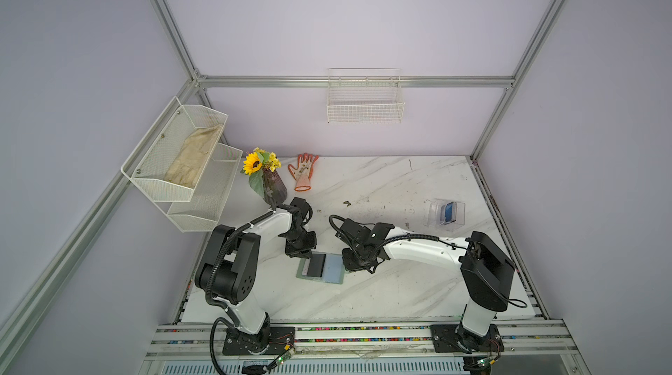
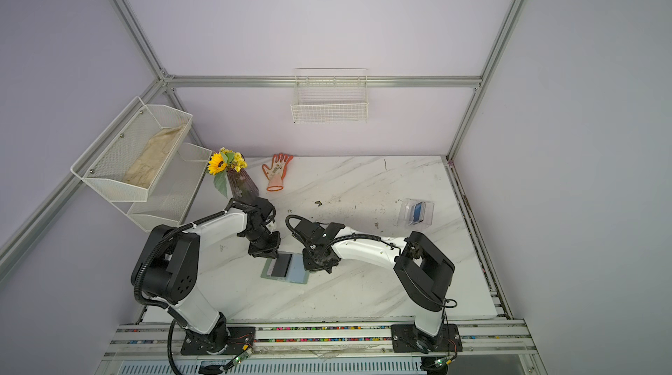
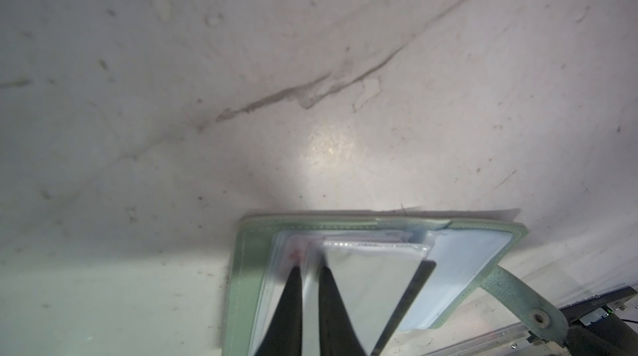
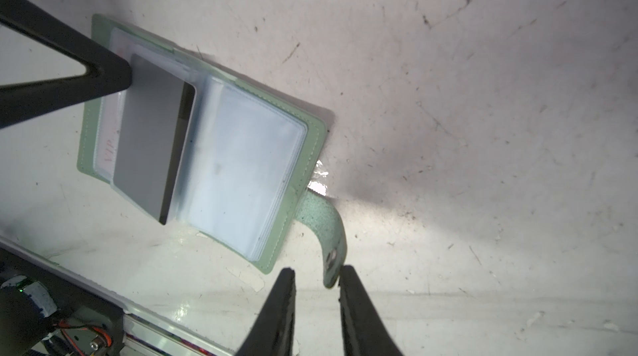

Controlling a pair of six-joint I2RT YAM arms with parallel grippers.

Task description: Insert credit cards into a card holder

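An opened green card holder [image 4: 295,156] lies flat on the table, its strap [image 4: 319,219] out to the right, with clear sleeves and a dark grey card [image 4: 146,136] on the left half. My left gripper is down on that half at the sleeve's upper edge, fingertips slightly parted; whether anything is between them cannot be told. My right gripper hangs open above the strap side, empty. A clear box [image 1: 458,212] with a blue card inside stands at the right rear.
A flower vase [image 1: 273,186] and an orange glove [image 1: 302,172] lie toward the back left, wire shelves [image 1: 175,186] hang on the left wall. The table's back middle is clear apart from small marks.
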